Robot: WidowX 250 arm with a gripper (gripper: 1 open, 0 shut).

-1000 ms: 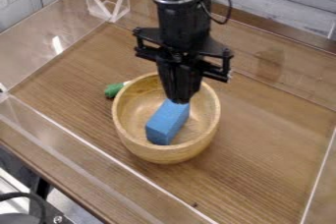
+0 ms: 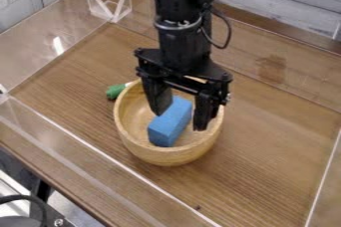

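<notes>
My black gripper (image 2: 181, 106) hangs from the top over a light wooden bowl (image 2: 156, 147), its two fingers apart and reaching down into it. A blue block (image 2: 170, 122) lies inside the bowl, between and below the fingers; whether they touch it I cannot tell.
A small green object (image 2: 116, 93) lies just left of the bowl. A white item (image 2: 110, 2) is at the back left. The wooden surface (image 2: 266, 161) is clear to the right. A black cable runs at the lower left corner.
The gripper has come lower over the bowl and the blue block, its fingers now reaching further down. The bowl and block look in the same place.
</notes>
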